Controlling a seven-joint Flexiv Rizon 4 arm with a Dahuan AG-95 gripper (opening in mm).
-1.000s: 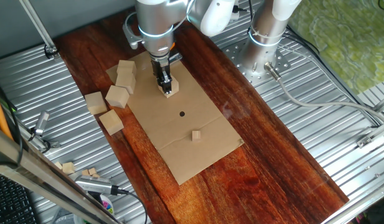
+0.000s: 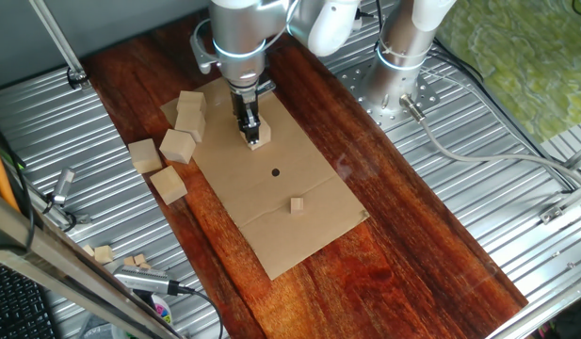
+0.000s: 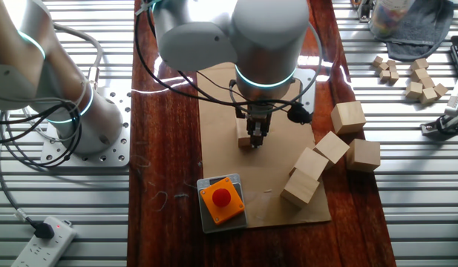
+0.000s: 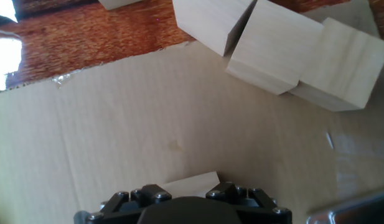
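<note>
My gripper (image 2: 249, 124) points down over the cardboard sheet (image 2: 295, 235), its black fingers low beside a pale wooden cube (image 2: 263, 135). In exterior view 2 that cube (image 3: 243, 132) shows left of the gripper (image 3: 256, 138). From the wrist, part of the cube's top (image 4: 193, 185) appears between the two black finger linkages of the gripper. Whether the fingers press on the cube or merely stand around it does not show, as the fingertips are hidden. A smaller cube (image 2: 297, 204) sits by itself nearer the sheet's front end.
Several larger wooden blocks (image 2: 178, 146) cluster along the sheet's left edge. An orange box with a red button (image 3: 222, 197) shows in exterior view 2. A dark round spot (image 2: 275, 172) marks the sheet. Bare wooden tabletop (image 2: 412, 245) lies to the right.
The arm and gripper have shifted very slightly to the right over the last second. The cubes appear to stay where they were.
</note>
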